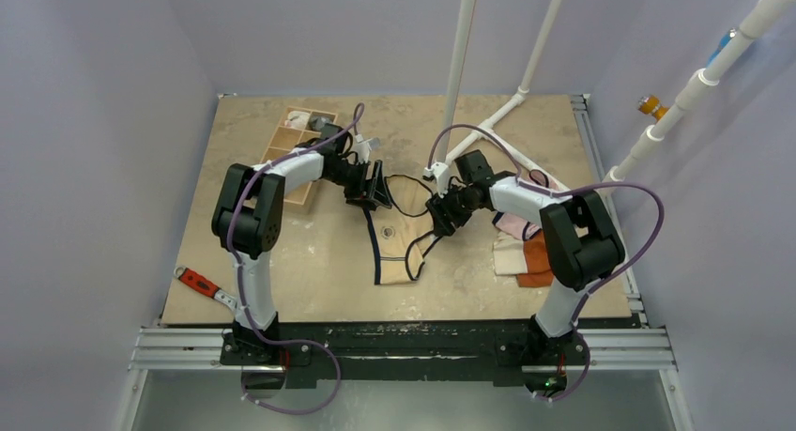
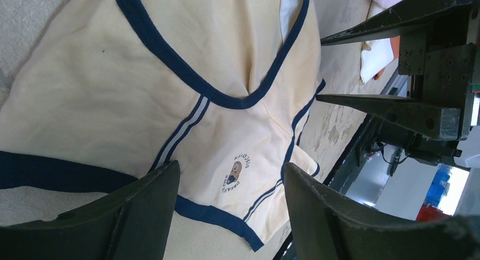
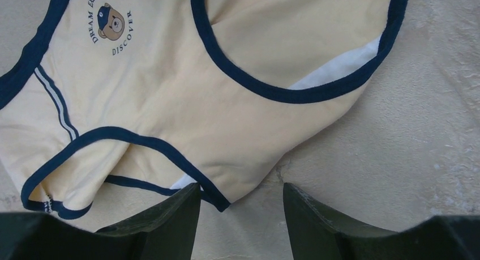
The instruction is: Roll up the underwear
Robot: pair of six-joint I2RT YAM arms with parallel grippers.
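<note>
The cream underwear (image 1: 399, 229) with navy trim lies spread on the table. A bear print (image 3: 111, 23) marks its front. In the left wrist view, my left gripper is part open over the cloth (image 2: 226, 141), its fingers wide apart; whether they touch the cloth I cannot tell. My right gripper also stands part open, low at the garment's right edge. A navy-trimmed corner (image 3: 223, 203) reaches between its fingers, which do not pinch it. In the top view the left gripper covers part of the upper left edge.
Behind the left arm stands a wooden divided box (image 1: 298, 194). Folded pink, white and orange cloths (image 1: 537, 262) lie at the right. White pipes (image 1: 469, 145) stand behind the right arm. The table in front of the garment is clear.
</note>
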